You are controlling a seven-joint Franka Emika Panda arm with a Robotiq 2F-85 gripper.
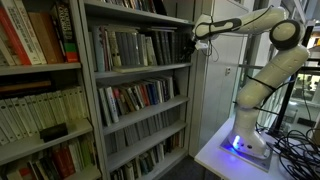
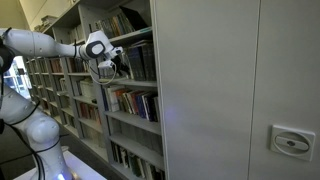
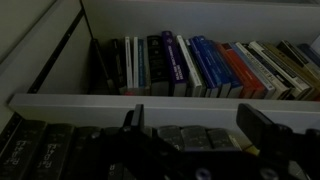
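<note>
At the height of the upper shelves, my gripper (image 1: 188,43) is close to the bookcase at its right side. In the wrist view the gripper is open, its two dark fingers (image 3: 262,130) wide apart, with no object visible between them. Behind them runs a pale shelf board (image 3: 90,103). A row of books (image 3: 210,65) stands on it, upright at the left and leaning toward the right. Below the board, dark thick volumes (image 3: 55,150) are partly hidden by the gripper. The second exterior view shows the gripper (image 2: 119,52) in front of dark books (image 2: 142,62).
Several shelves of books (image 1: 140,97) fill the grey bookcase (image 1: 98,110). A plain pale wall panel (image 2: 210,90) borders it. The arm's base (image 1: 250,146) stands on a white table (image 1: 215,160), with loose black cables (image 1: 295,150) beside it.
</note>
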